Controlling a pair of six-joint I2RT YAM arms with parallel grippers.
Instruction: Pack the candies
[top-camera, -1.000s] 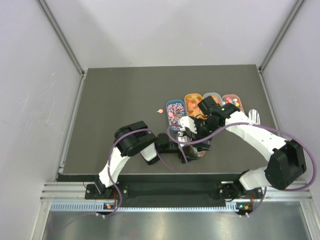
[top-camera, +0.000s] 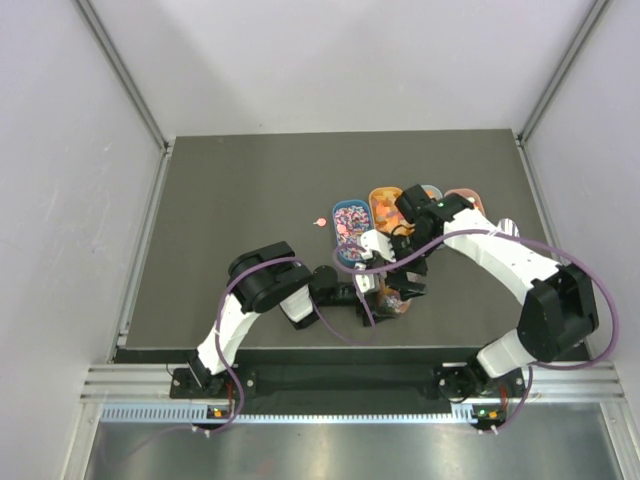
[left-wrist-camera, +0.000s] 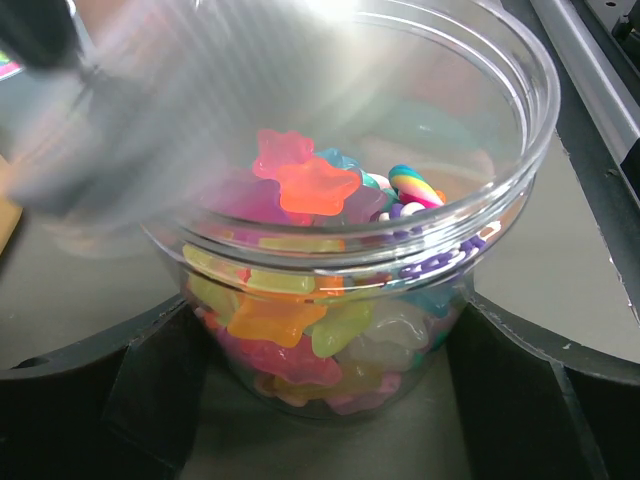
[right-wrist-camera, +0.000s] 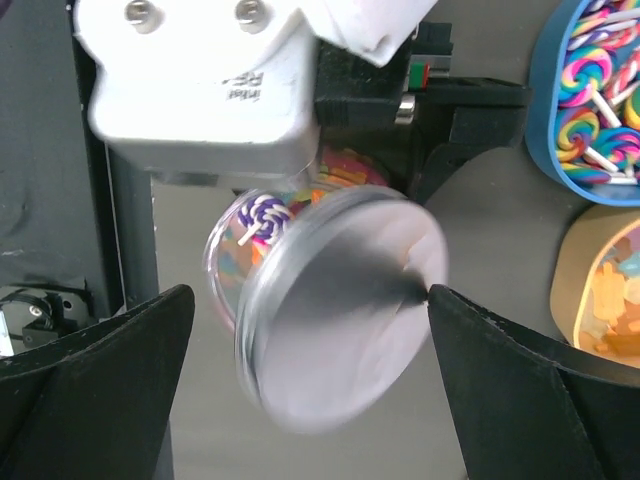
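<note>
The clear jar (left-wrist-camera: 330, 290) is filled with colourful candies, its mouth uncovered in the left wrist view. My left gripper has its open fingers on either side of the jar. A silver round lid (right-wrist-camera: 345, 310), blurred, hangs tilted over part of the jar's mouth in the right wrist view. My right gripper stands open above it. The lid's right edge meets or nearly meets one finger, while a gap shows at the other. In the top view both grippers crowd over the jar (top-camera: 395, 302) and mostly hide it.
Behind the jar stand a blue bin (top-camera: 352, 207) of lollipops, an orange bin (top-camera: 373, 200) and a pink bin (top-camera: 478, 195), plus one mostly hidden bin. A loose pink candy (top-camera: 320, 222) lies left of them. The table's left side is clear.
My right gripper has shifted slightly right and toward the back, over the jar, its forearm swinging with it. The left arm stays put. More of the jar's candies show now.
</note>
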